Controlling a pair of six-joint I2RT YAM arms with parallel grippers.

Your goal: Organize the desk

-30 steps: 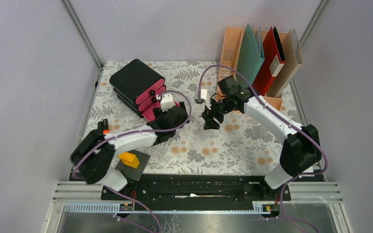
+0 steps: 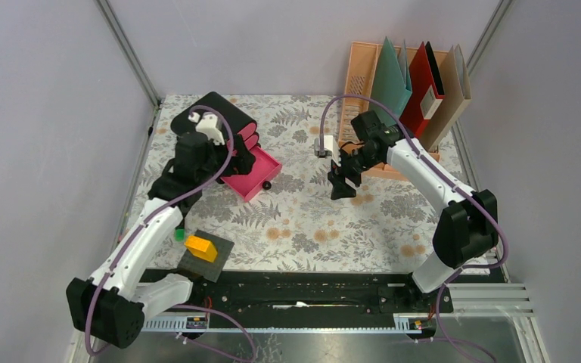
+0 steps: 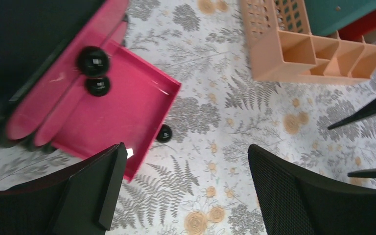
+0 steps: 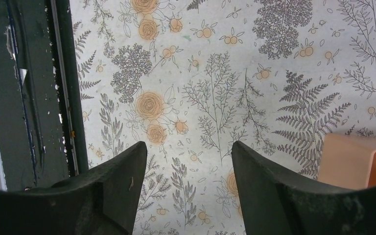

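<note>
A pink drawer (image 2: 254,181) is pulled out from the black box (image 2: 210,110) at the back left, and no items show inside it in the left wrist view. Its round black knob (image 3: 164,133) is on the front wall. My left gripper is open and empty, and in the top view it is over the drawer's left part. My right gripper has its fingers apart over bare desk, holding nothing. Near the front left, a yellow block (image 2: 201,248) rests on a dark grey pad (image 2: 222,246).
At the back right an orange-tan organizer (image 2: 360,66) holds a teal folder (image 2: 390,82), a red binder (image 2: 424,89) and a beige file (image 2: 449,98). A green item (image 2: 180,235) shows beside the left arm. The desk's front middle is free.
My left arm has swung left, uncovering the drawer and its knob and now hiding the markers at the left. My right gripper has shifted slightly to the right. The drawer's own motion cannot be told.
</note>
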